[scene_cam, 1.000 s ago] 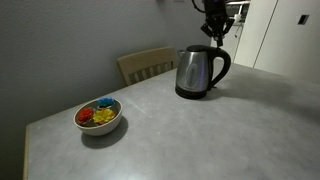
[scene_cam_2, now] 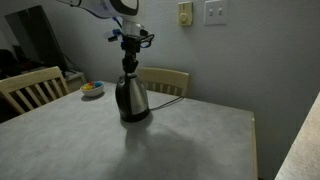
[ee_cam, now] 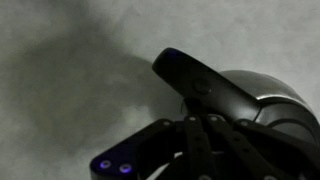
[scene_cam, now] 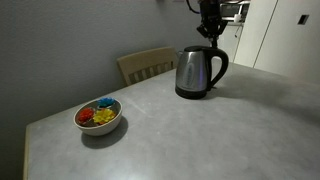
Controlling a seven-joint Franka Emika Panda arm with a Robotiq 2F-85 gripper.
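Observation:
A steel kettle with a black lid, base and handle (scene_cam: 193, 72) stands upright on the table, its handle toward the right in the first exterior view. Directly over its top, by the handle, is my gripper (scene_cam: 214, 42), pointing down. In the second exterior view the gripper (scene_cam_2: 130, 70) sits at the upper part of the kettle (scene_cam_2: 135, 98). From the wrist, the black handle (ee_cam: 205, 85) runs under the gripper. The fingers are shut, and nothing shows between them. Whether the fingertips touch the lid or handle is hard to tell.
A white bowl (scene_cam: 98, 129) with red, blue and yellow items stands at the table's left. Wooden chairs (scene_cam: 146, 65) stand behind the table. A dark cord (scene_cam_2: 168, 102) runs from the kettle. Most of the table (scene_cam: 190, 140) in front is bare.
My gripper has shifted slightly above the kettle, a little to the left and down in the first exterior view. The kettle's handle has shifted a little to the left in the first exterior view, and the bowl has not moved.

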